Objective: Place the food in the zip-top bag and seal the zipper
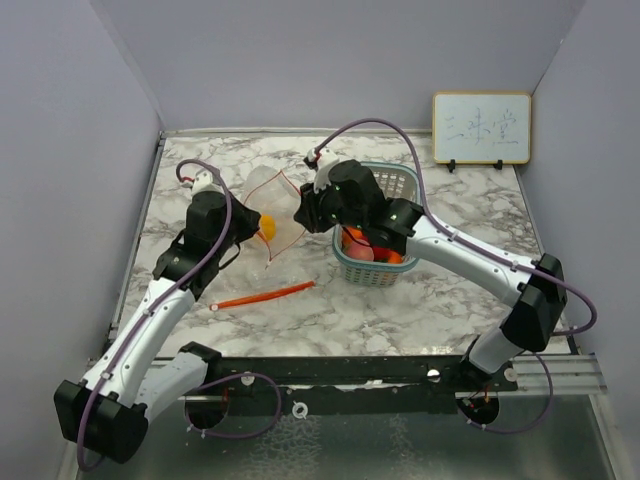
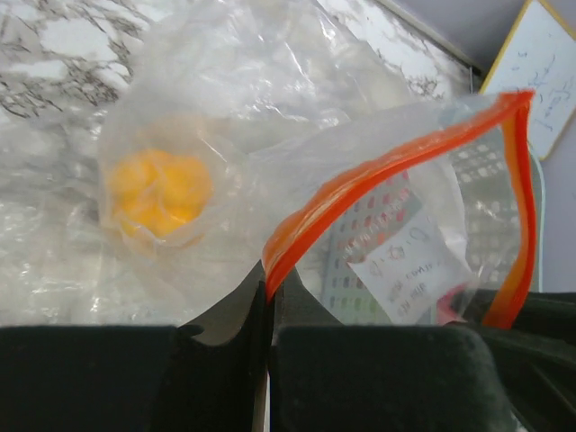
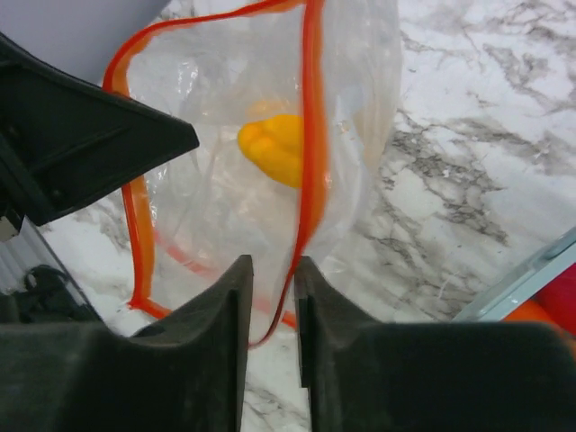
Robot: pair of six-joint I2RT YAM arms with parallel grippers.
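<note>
A clear bag [image 1: 283, 183] with an orange rim [image 3: 312, 135] is held up between my arms, its mouth wide. Inside it sits a yellow pepper [image 1: 267, 227], showing as a yellow lump [image 2: 160, 193] through the plastic. My left gripper is shut on the orange rim at one side of the mouth. At the other side is my right gripper, its fingers a little apart, with the rim passing between them. An orange-red strip [image 1: 262, 297] lies slanted on the table in front of the bag.
A grey-green basket [image 1: 372, 272] with red and orange food stands right of the bag, partly under my right arm. A small whiteboard [image 1: 482, 127] is at the back right. The marble table [image 1: 450, 310] is clear at front right.
</note>
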